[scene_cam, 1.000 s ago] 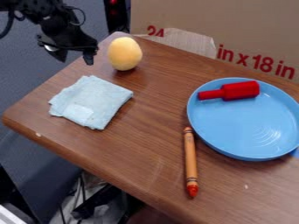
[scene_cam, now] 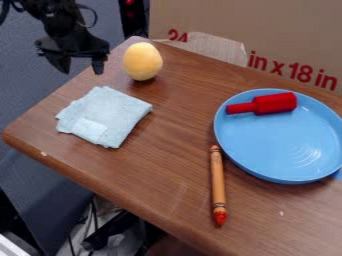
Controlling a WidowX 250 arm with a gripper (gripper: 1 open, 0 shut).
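Note:
My black gripper (scene_cam: 79, 62) hangs at the top left, over the table's far left edge, above and left of a folded pale blue cloth (scene_cam: 104, 116). Whether its fingers are open or shut is hard to make out. A yellow rounded object (scene_cam: 143, 61) sits near the back left corner of the table. On the right, a red rolling pin (scene_cam: 273, 102) lies on the blue plate (scene_cam: 281, 145). An orange crayon (scene_cam: 218, 185) lies just left of the plate, pointing toward the front.
A cardboard box (scene_cam: 247, 30) stands behind the wooden table (scene_cam: 134, 180). The middle and front left of the tabletop are clear. Beyond the left edge the surface drops away to a grey area.
The arm has shifted slightly to the left from where it was about a second ago. The objects on the table have not moved.

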